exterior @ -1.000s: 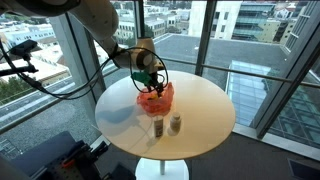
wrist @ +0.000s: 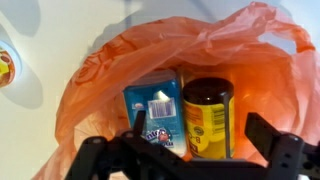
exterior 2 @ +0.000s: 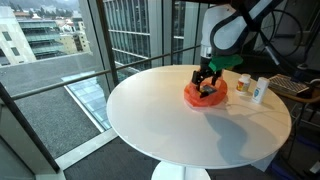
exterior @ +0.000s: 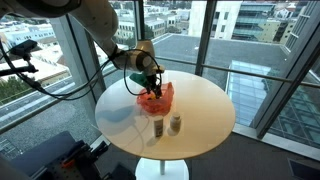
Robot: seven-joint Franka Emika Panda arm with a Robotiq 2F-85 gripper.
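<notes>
An orange plastic bag lies open on the round table, with a blue box and a yellow jar with a black lid side by side inside it. In the wrist view my gripper is open above these two, its dark fingers spread to either side, partly covering the lower part of the box. Nothing is held between them. From outside, the gripper is down at the mouth of the bag. The second exterior view also shows the bag under the arm.
Two containers stand outside the bag: a white-topped canister and a shorter jar. The round table is otherwise mostly bare. Tall windows surround it.
The arm and gripper have shifted very slightly over the bag. The bag and the two containers outside it look unmoved.
</notes>
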